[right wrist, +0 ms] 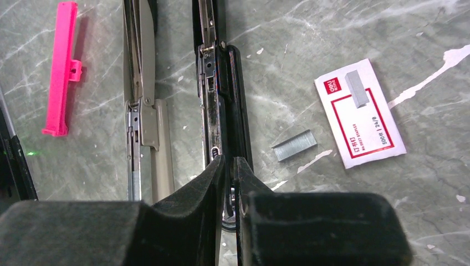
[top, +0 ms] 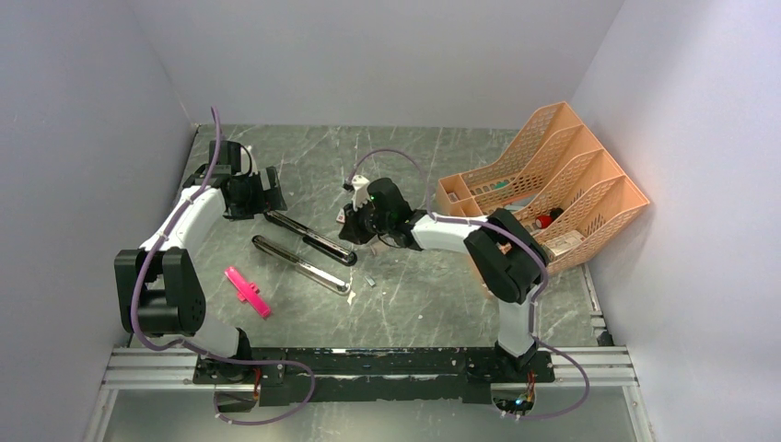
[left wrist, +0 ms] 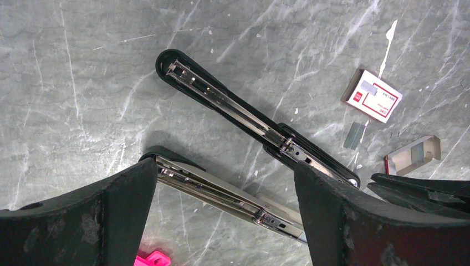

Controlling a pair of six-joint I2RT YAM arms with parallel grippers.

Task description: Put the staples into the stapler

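Note:
The black stapler (left wrist: 221,100) lies opened out flat, its metal channel facing up. Beside it rests a grey-beige stapler (right wrist: 147,127), also opened. My right gripper is over the black stapler's right end, shut on a narrow dark strip (right wrist: 223,130) that looks like a staple strip, seen edge-on; its lower part is hidden by the fingers. A loose grey staple strip (right wrist: 295,146) lies on the table, and another is printed on the white staple box (right wrist: 360,124). My left gripper is open above the staplers' other ends, nothing between its fingers.
A pink plastic piece (top: 247,292) lies at the left front. The small opened carton (left wrist: 413,155) is by the right fingers in the left wrist view. An orange divided organizer (top: 553,175) stands at the right. The front middle of the table is mostly clear.

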